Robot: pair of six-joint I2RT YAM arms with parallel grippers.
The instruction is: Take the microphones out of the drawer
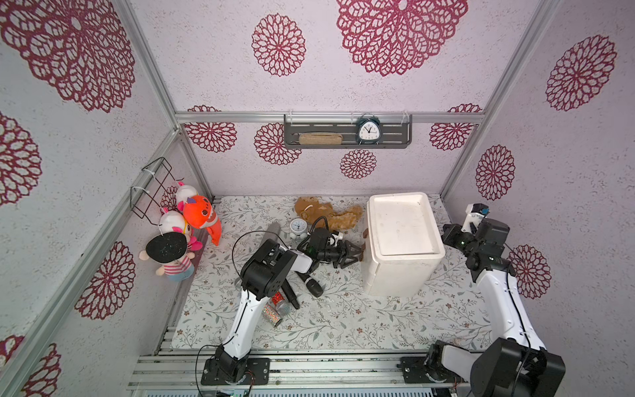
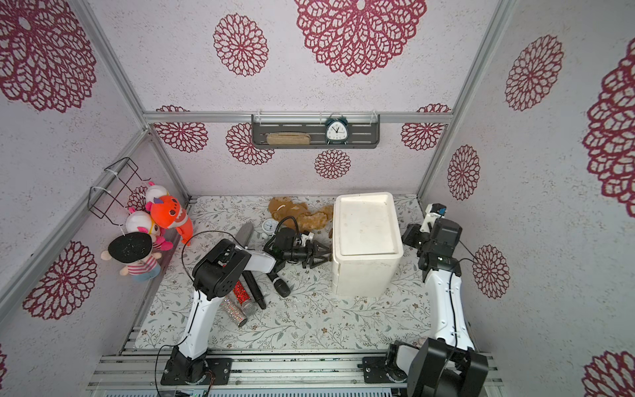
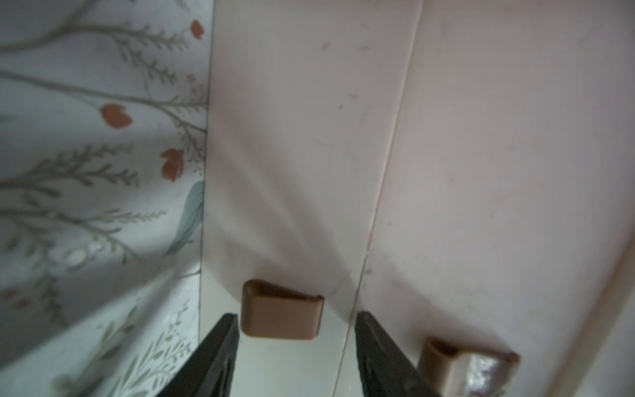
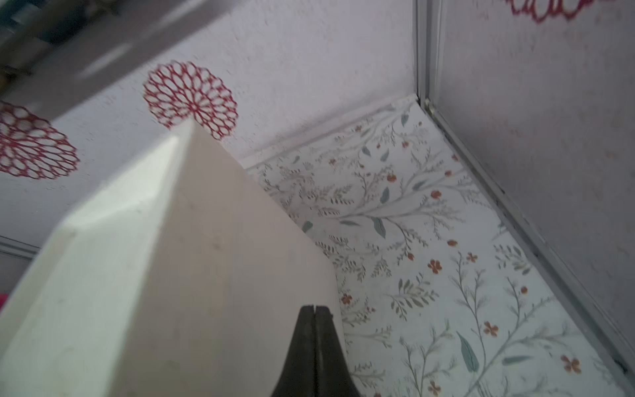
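Observation:
The white drawer cabinet (image 1: 404, 271) stands right of centre, its drawers closed. No microphone inside it shows. My left gripper is at its left face, fingers apart on either side of the brown pull tab (image 3: 281, 319) of one drawer. Whether the fingers touch the tab I cannot tell. To the cabinet's right, my right gripper is shut with nothing between its fingers; the cabinet's side wall (image 4: 264, 264) lies outside them. A black microphone (image 1: 313, 287) lies on the table, below the left gripper in the top left view.
Red (image 1: 279, 304) and glittery (image 1: 272, 316) microphones lie beside the left arm. A brown plush toy (image 1: 317, 211) and small white clock (image 1: 298, 227) are at the back. A second brown tab (image 3: 463, 370) sits on the neighbouring drawer. The front right table is clear.

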